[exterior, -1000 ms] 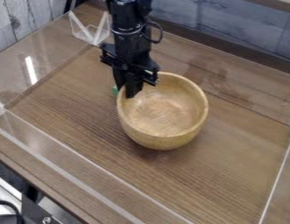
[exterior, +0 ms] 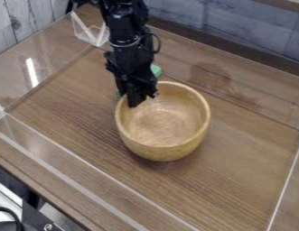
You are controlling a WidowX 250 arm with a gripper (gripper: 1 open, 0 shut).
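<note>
A large light wooden bowl point(exterior: 172, 126) sits on the table, right of centre. My black gripper point(exterior: 137, 90) hangs over the bowl's upper left rim, with its fingertips at or just inside that rim; what lies between them is too small to tell. A small green object point(exterior: 153, 71) is partly hidden behind the arm and the bowl.
The wooden table point(exterior: 236, 189) has free room at the right, front and left. Its edge runs along the lower left, with a dark object beyond it. Translucent plastic pieces lie at the upper left.
The arm and fingertips have shifted slightly left along the bowl's rim, revealing more of the green object. The bowl has moved slightly left.
</note>
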